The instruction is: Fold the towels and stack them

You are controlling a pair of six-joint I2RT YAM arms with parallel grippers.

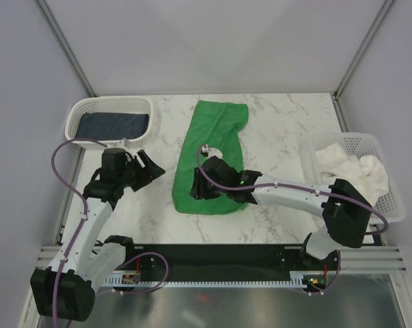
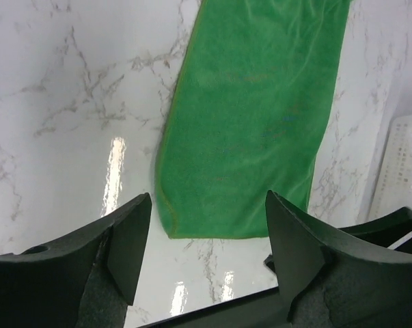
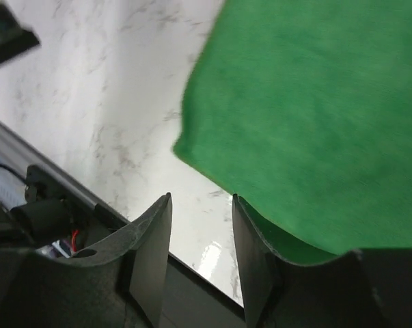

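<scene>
A green towel (image 1: 212, 123) lies spread on the marble table, its lower part broad, with a corner at the front left (image 3: 185, 147). My right gripper (image 1: 199, 184) is over the lower part of the towel, its fingers apart and nothing seen between them (image 3: 201, 198). My left gripper (image 1: 150, 165) hovers left of the towel, open and empty, with bare table and the towel ahead of it in the left wrist view (image 2: 206, 201).
A basket (image 1: 83, 109) at the back left holds a dark flat cloth (image 1: 110, 125). A basket (image 1: 387, 208) at the right holds white cloths (image 1: 349, 167). The table's front edge borders a dark strip (image 1: 212, 253).
</scene>
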